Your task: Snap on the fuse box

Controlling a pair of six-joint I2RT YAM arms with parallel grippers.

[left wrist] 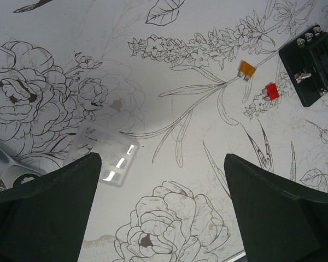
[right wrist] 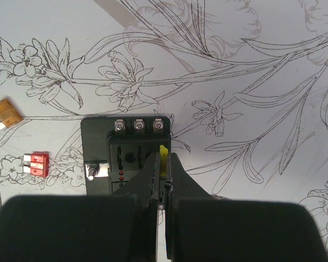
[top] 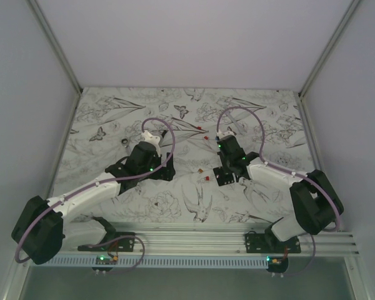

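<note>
The black fuse box (right wrist: 98, 136) lies on the patterned table directly under my right gripper, whose shut fingertips are at a yellow fuse (right wrist: 163, 149) on the box; whether they touch it I cannot tell. In the left wrist view the box (left wrist: 306, 65) is at the upper right. My left gripper hangs open over the table, left of the box, with nothing between its fingers.
An orange fuse (right wrist: 6, 113) and a red fuse (right wrist: 37, 164) lie left of the box. A clear plastic lid (left wrist: 104, 147) and a grey tool (left wrist: 0, 158) lie below the left gripper. The far table has free room.
</note>
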